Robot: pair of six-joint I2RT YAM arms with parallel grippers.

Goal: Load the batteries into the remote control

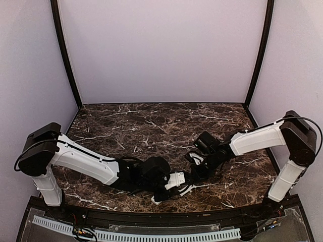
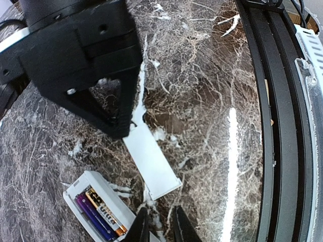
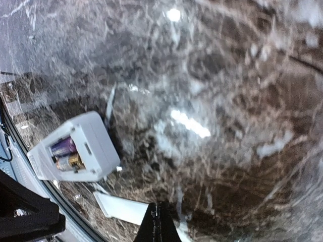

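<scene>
The white remote lies on the marble table with its compartment open, a purple battery and a gold battery inside; it also shows at the bottom of the left wrist view. The white battery cover (image 2: 153, 161) lies beside it. My right gripper is shut, its tip at one end of the cover, nothing seen between its fingers. My left gripper is shut and hangs over the table near the remote. The top view mostly hides both objects under the arms.
The table's front edge, with a black rail (image 2: 271, 161) and a slotted strip, runs close by. The back of the table (image 1: 161, 121) is clear.
</scene>
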